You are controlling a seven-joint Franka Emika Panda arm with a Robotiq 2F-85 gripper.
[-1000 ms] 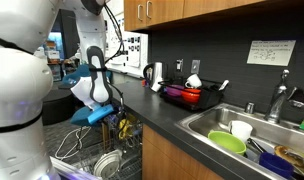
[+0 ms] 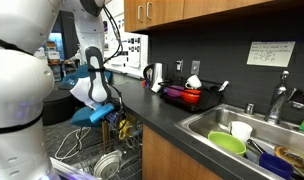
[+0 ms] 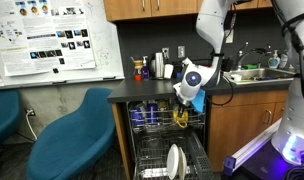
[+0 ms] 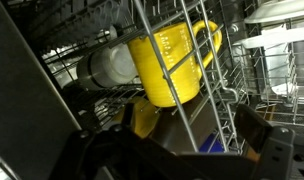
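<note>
Seen from the wrist, a yellow mug (image 4: 164, 66) lies tilted among the wires of the dishwasher's upper rack (image 4: 152, 30), its handle to the right. My gripper is open, and nothing shows between its dark fingers. A rack wire runs across the view in front of the mug and between the fingers. The mug is ahead of the fingertips; how far apart they are is unclear. From the second exterior view, the gripper is down at the rack, close to the yellow mug (image 3: 180, 118).
A grey cup (image 4: 110, 66) sits beside the mug, with white dishes (image 4: 282, 40) on the far side. Plates (image 3: 176, 160) stand in the lower rack. The counter edge (image 2: 152, 112) is close to the arm; a green bowl (image 2: 226, 143) is in the sink.
The arm's white wrist section has shifted very slightly. The objects around it look unmoved.
</note>
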